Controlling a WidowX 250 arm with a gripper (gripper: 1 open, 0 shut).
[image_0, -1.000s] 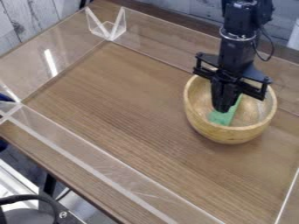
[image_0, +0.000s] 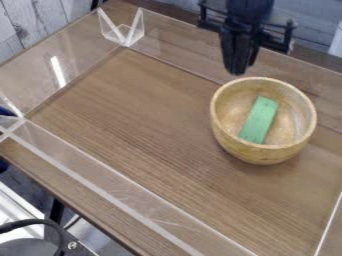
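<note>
A round tan bowl (image_0: 230, 142) sits on the wooden table (image_0: 120, 150) at the right, with a green rectangular object (image_0: 261, 118) lying inside it. My gripper (image_0: 241, 62) is high above the table, behind the bowl, near the top edge of the view. Its dark fingers are blurred and point down; the frame does not show clearly how far apart they stand, and I see nothing held in them.
A small clear V-shaped plastic piece (image_0: 122, 28) stands at the back left. The left and front of the table are clear. A black cable (image_0: 47, 225) lies at the lower left corner, off the table.
My gripper has risen up and back, out of the bowl. The green object, earlier partly hidden under it, now shows fully in the bowl.
</note>
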